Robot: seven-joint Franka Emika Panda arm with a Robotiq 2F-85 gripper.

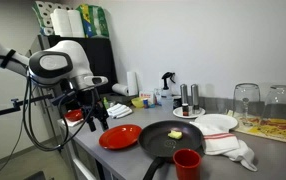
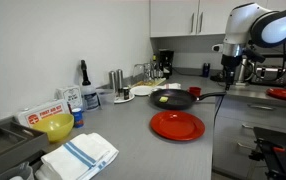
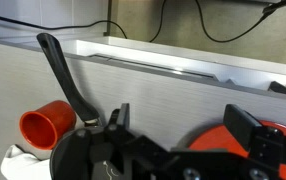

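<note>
My gripper is open, its two dark fingers wide apart with nothing between them in the wrist view. It hangs over the counter's edge zone, near the red plate (image 3: pixel 215 140). In exterior view 1 the red plate (image 1: pixel 119 137) lies on the counter, right of the white arm (image 1: pixel 67 64). Beside it sits a black pan (image 1: pixel 155 143) with a small yellow thing (image 1: pixel 175 134) inside. A red mug (image 1: pixel 187 164) stands near the pan's handle (image 3: pixel 63 75). Exterior view 2 shows the plate (image 2: pixel 177 126) in front of the pan (image 2: pixel 170 102).
A white cloth (image 1: pixel 221 142) lies right of the pan, with upturned glasses (image 1: pixel 247 98) behind. Across the counter are a yellow bowl (image 2: pixel 55 126) and a striped towel (image 2: pixel 80 158). Bare counter (image 2: pixel 158 155) lies between towel and plate.
</note>
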